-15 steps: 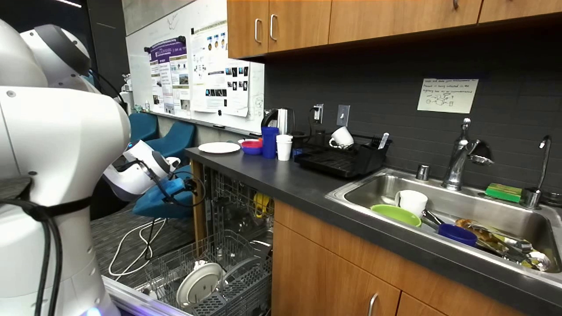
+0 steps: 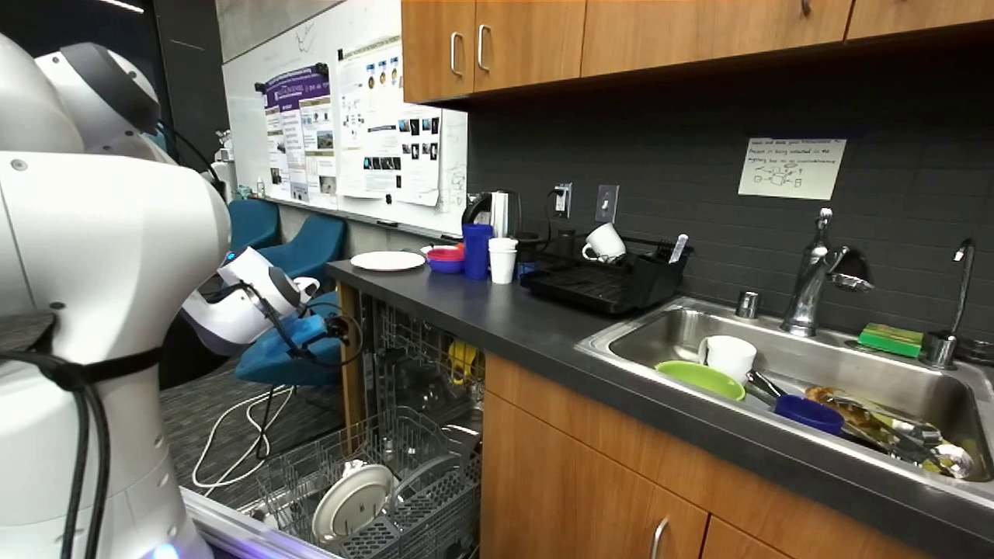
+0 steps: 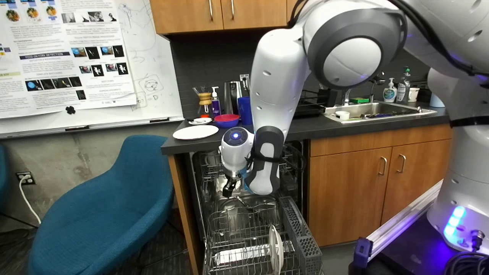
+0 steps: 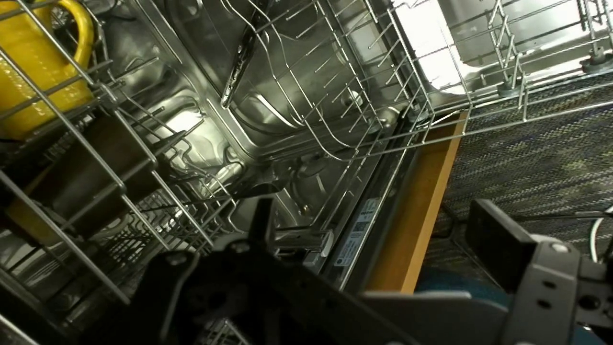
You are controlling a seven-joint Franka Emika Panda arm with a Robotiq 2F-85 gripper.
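Observation:
My gripper stands open at the dishwasher's mouth, its two dark fingers [image 4: 498, 241] wide apart and nothing between them. Exterior view 2 has the gripper [image 3: 229, 187] pointing down above the pulled-out lower rack [image 3: 243, 249], left of the forearm. White plates [image 2: 356, 503] stand on edge in that rack, beside a grey cutlery basket [image 3: 300, 229]. A yellow mug [image 4: 43, 63] sits in the upper rack, at the wrist view's upper left, with a dark cup [image 4: 86, 172] beside it.
A wooden side panel [image 4: 422, 212] borders the dishwasher. Above, the dark counter [image 2: 568, 340] carries a white plate [image 2: 387, 261], bowls [image 2: 445, 261], cups [image 2: 502, 261] and a black drying rack [image 2: 596, 289]. Dishes fill part of the sink [image 2: 643, 340]. A blue chair [image 3: 105, 215] stands left.

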